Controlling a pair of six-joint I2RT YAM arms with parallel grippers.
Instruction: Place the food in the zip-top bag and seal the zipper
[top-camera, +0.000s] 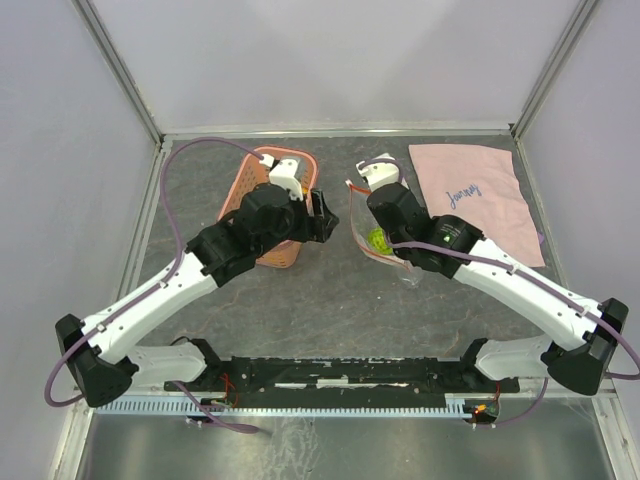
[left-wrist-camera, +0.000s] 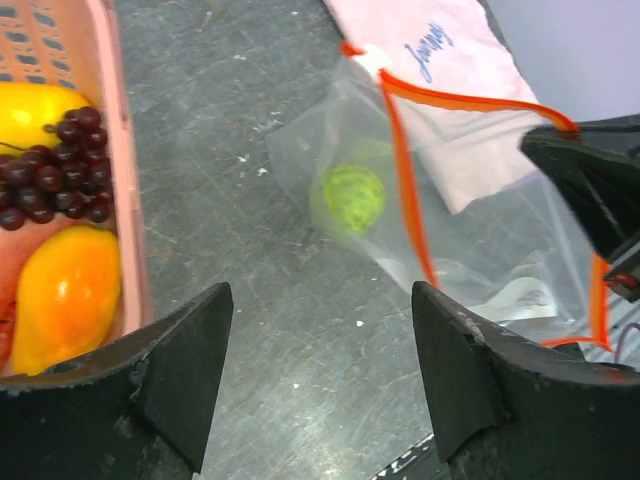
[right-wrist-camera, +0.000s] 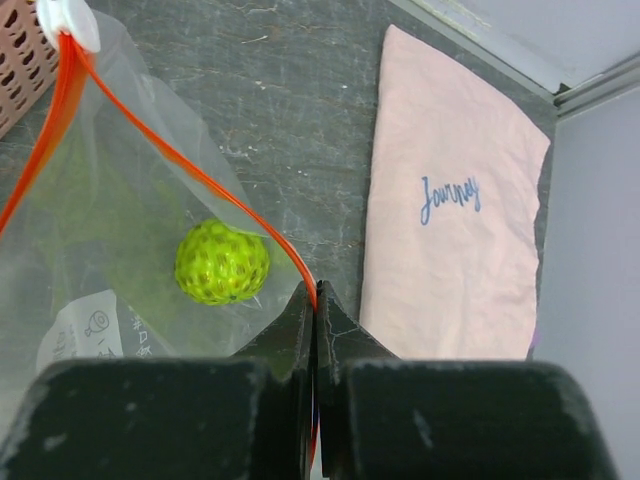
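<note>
A clear zip bag with orange zipper (left-wrist-camera: 405, 170) holds a green round food (right-wrist-camera: 222, 262). My right gripper is shut on the bag's orange zipper edge, holding it up at the middle right. My left gripper stands open over the dark floor beside the bag, near the orange basket (top-camera: 245, 180). In the left wrist view the basket holds dark grapes (left-wrist-camera: 60, 170), a yellow fruit (left-wrist-camera: 25, 115) and an orange-yellow mango (left-wrist-camera: 70, 300).
A pink cloth (top-camera: 478, 195) printed "Journey" lies at the back right. Metal rails and walls border the workspace. The front middle of the dark floor is clear.
</note>
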